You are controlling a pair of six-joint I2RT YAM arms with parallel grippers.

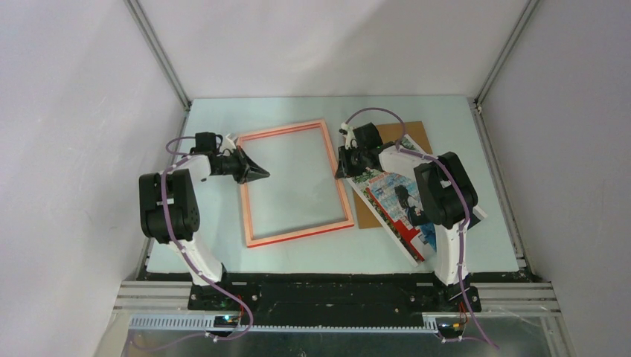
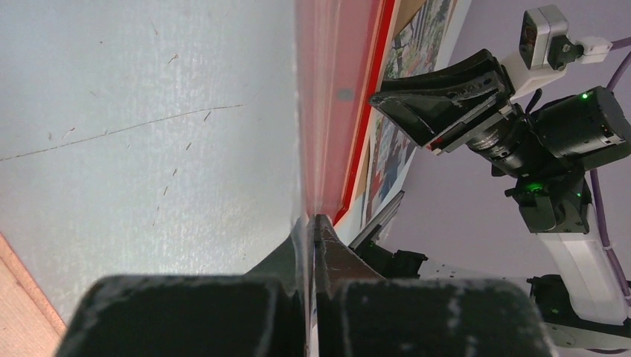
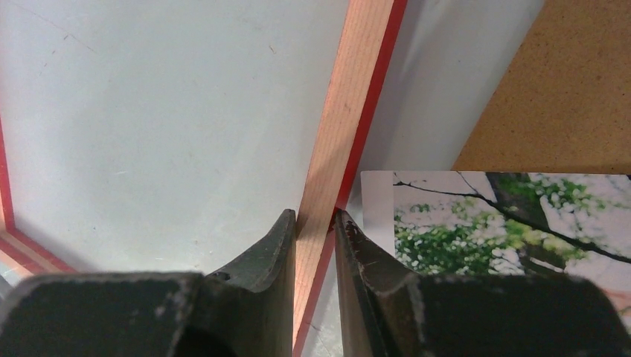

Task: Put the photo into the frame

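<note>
The wooden photo frame (image 1: 296, 234) with red edges lies in the middle of the table, the pale tabletop showing (image 1: 290, 186) inside it. My left gripper (image 1: 264, 175) is shut above the frame's left part, its tips together in the left wrist view. My right gripper sits at the frame's right rail (image 3: 346, 89), fingertips on either side of the strip; whether it grips the strip is unclear. Photo prints (image 1: 387, 201) lie right of the frame, partly under the right arm, one with leaves (image 3: 469, 223) beside the rail.
A brown board (image 1: 370, 219) lies under the prints. The table (image 1: 223, 264) is clear along its front edge and at the back left. White walls enclose the sides and back.
</note>
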